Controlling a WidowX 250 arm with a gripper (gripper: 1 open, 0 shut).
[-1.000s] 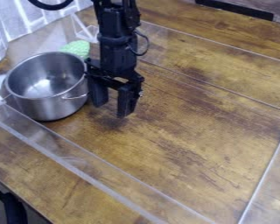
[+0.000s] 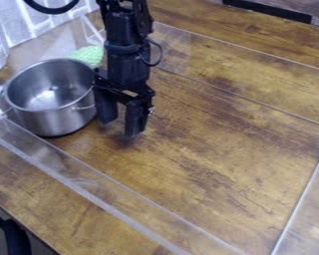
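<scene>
A steel pot (image 2: pixel 45 92) sits at the left of the wooden table. Just to its right the black gripper (image 2: pixel 124 112) hangs low over the table, its fingers beside the pot's right side. Whether the fingers hold anything or touch the pot is unclear. A green object (image 2: pixel 88 55) lies behind the pot, partly hidden by it and the arm.
The wooden table (image 2: pixel 222 134) is clear across the middle and right. Clear plastic edges run along the left, front and right. A dark strip runs along the back right.
The gripper has shifted very slightly and changed its angle a little near the pot's right side. The pot looks about the same.
</scene>
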